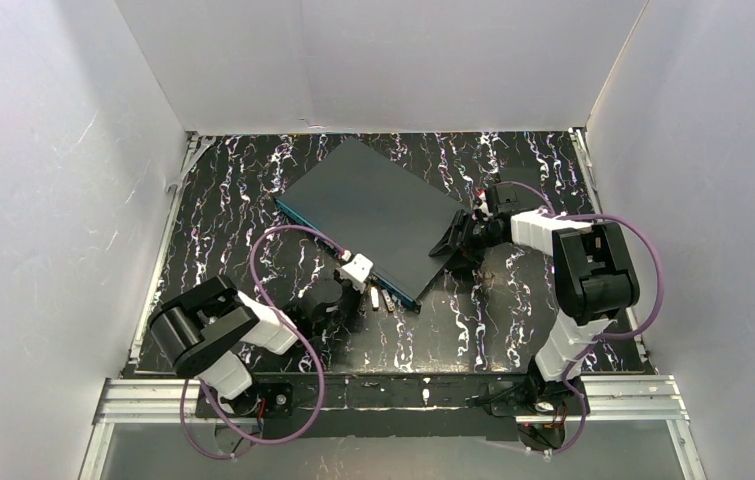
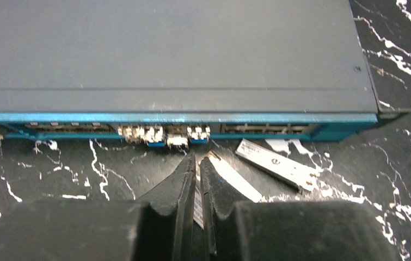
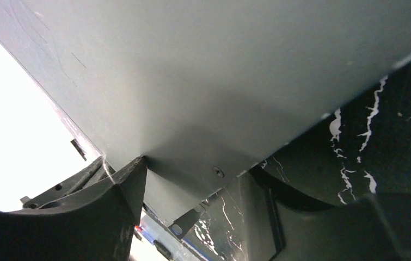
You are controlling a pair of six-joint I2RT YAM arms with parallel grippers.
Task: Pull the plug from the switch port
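Observation:
The flat dark switch lies turned at an angle, its blue front edge facing the left arm. Several silvery plugs sit in ports along that front. Just in front of them is my left gripper, its fingers close together with a narrow gap. Nothing shows gripped there; a loose metal module is visible behind the gap. My right gripper is spread wide around the switch's corner, with one finger over the top and the other beyond its edge. Contact there is unclear.
Three loose metal modules, one of them long and pale, lie on the black marbled table before the switch. Purple cables loop along both arms. Open table lies left of the switch.

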